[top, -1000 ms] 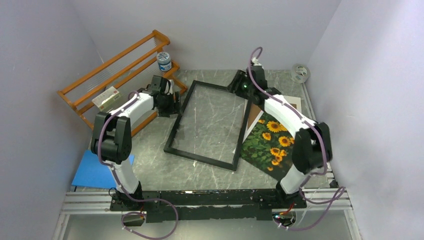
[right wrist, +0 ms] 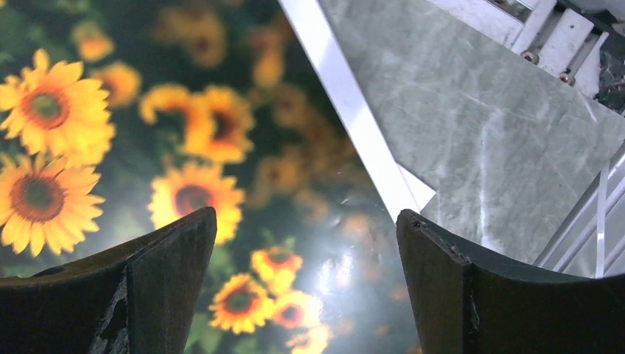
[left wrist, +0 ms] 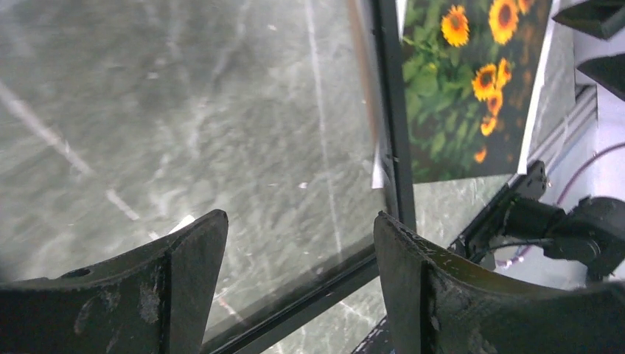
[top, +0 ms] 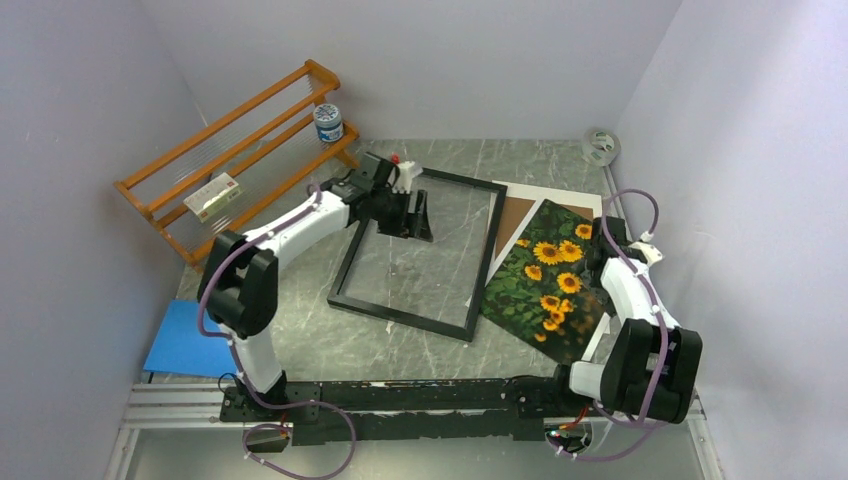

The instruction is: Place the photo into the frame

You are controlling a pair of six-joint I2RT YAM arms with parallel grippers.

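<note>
The black photo frame point(top: 400, 318) lies empty in the middle of the table, bare marble showing inside. My left gripper hangs open over its upper part, nothing between its fingers. The sunflower photo point(top: 537, 285) lies right of the frame, over white and brown sheets point(top: 515, 215). My right gripper stands open low over the photo's right edge, beside a white strip point(right wrist: 354, 110), nothing between its fingers.
A wooden rack point(top: 250, 118) with a box point(top: 213, 197) and jar point(top: 328, 123) stands at back left. A blue board point(top: 180, 343) lies front left. A tape roll point(top: 600, 146) sits at back right, near the wall.
My left arm has swung rightward over the frame. My right arm has moved from the frame's back right corner to the photo's right edge.
</note>
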